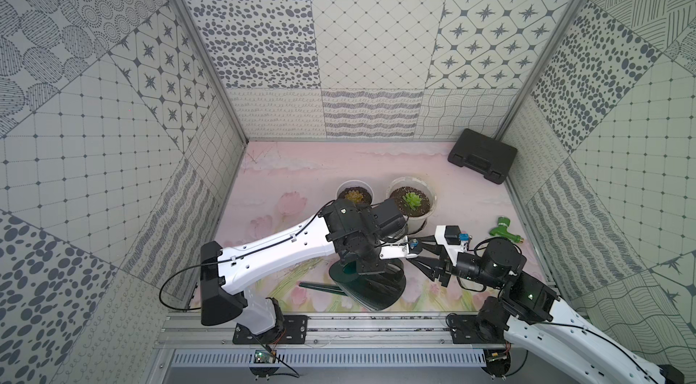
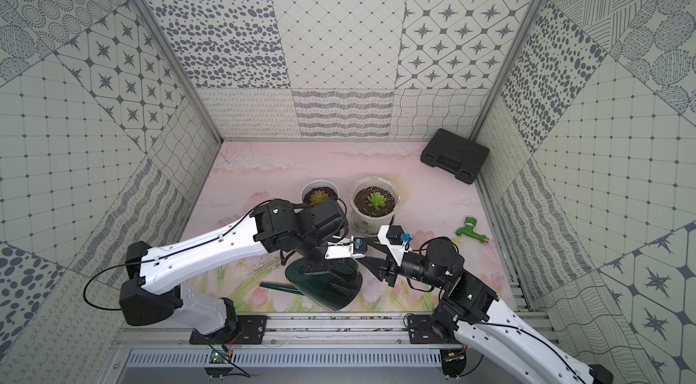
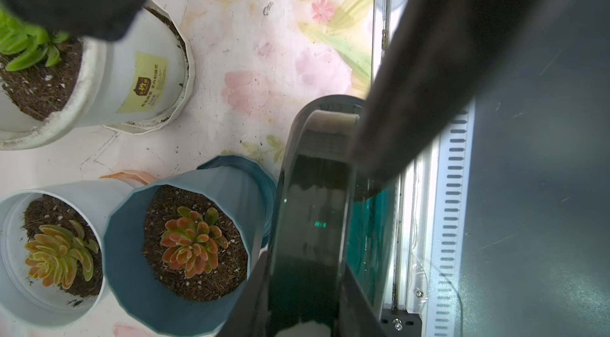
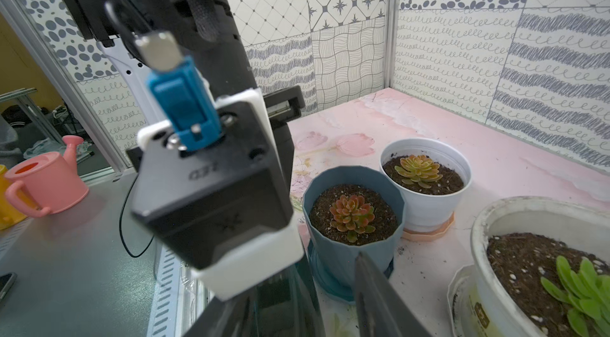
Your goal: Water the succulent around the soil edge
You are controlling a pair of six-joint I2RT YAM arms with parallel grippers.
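Note:
A dark green watering can (image 1: 366, 288) hangs tilted near the table's front, its thin spout (image 1: 322, 287) toward the left. In the left wrist view my left gripper is shut on its handle (image 3: 314, 209). Just right of the can, my right gripper has its fingers apart; part of the can shows behind the gap, and contact cannot be told. Three potted succulents stand behind: a green one (image 2: 376, 200), a yellowish one (image 4: 417, 170) in a white pot, and a reddish one (image 3: 192, 239) in a blue pot, hidden from above by the left arm.
A black case (image 1: 483, 155) lies at the back right, and a green nozzle-like object (image 1: 505, 230) at the right edge. Pink (image 4: 50, 178) and yellow watering cans stand off the table. The back left of the table is clear.

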